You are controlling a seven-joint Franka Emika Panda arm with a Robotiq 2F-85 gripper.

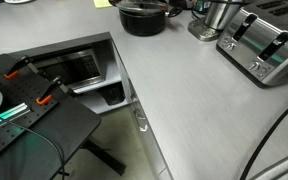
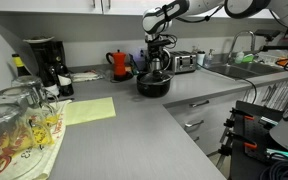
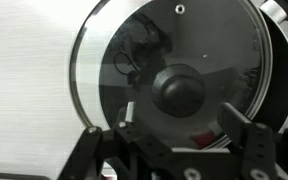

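A round glass lid with a black knob fills most of the wrist view. Part of the dark pot shows past the lid's right edge. My gripper has its fingers apart at the bottom of that view, and the knob lies in line with the gap. Whether the fingers reach down to the knob's height cannot be told. In exterior view 2 the black pot stands on the counter, while exterior view 1 shows the pot cut off at the top edge.
Right of the pot are a metal jug and a silver toaster. A red kettle, a yellow sheet and a cloth with glasses stand to the left in exterior view 2. The counter front is clear.
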